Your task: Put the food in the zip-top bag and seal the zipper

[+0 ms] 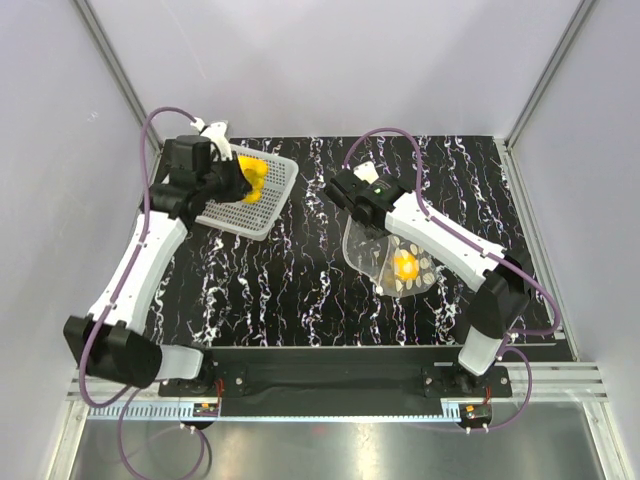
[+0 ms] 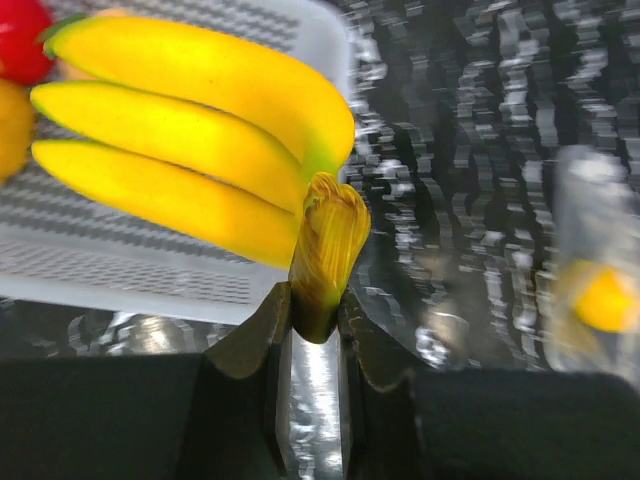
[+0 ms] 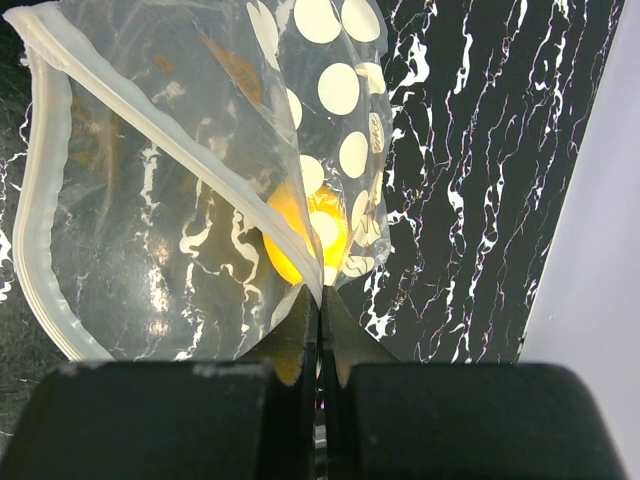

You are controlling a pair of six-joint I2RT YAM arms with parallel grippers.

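Observation:
My left gripper is shut on the stem end of a banana bunch point(image 2: 190, 135), held above the white basket point(image 1: 250, 220) at the top view's left. A red fruit point(image 2: 15, 35) and a yellow fruit point(image 2: 8, 125) show beside the bananas in the left wrist view. The zip top bag point(image 3: 150, 230), clear with white dots, lies on the right with a yellow item point(image 3: 285, 240) inside. My right gripper is shut at the bag's zipper edge, holding that thin edge.
The black marbled mat point(image 1: 300, 300) is clear between basket and bag and in front of the basket. Pale walls point(image 1: 560, 220) border the work area at the sides and back.

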